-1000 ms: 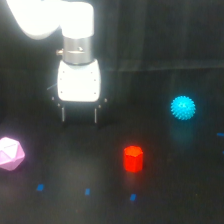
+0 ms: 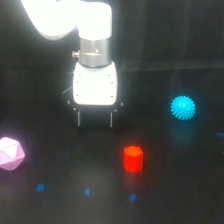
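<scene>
My white arm comes down from the top left and ends in the gripper (image 2: 95, 122), whose two thin dark fingers stand well apart with only the dark surface showing between them. Below and to the right of it lies a bright red, roughly hexagonal block (image 2: 133, 159). A cyan ball with a bumpy surface (image 2: 182, 108) is at the right. At the left edge rests a pale pink faceted solid (image 2: 11, 153). None of these objects is touched by the fingers.
The surface is black. Small blue marks lie along the front, one at the left (image 2: 40, 188) and another right of centre (image 2: 133, 197). A further blue mark (image 2: 220, 134) sits at the right edge. Bare surface separates the three objects.
The gripper has shifted to the right and slightly lower in the view, closer to the red block. It stays open. The three objects have not moved.
</scene>
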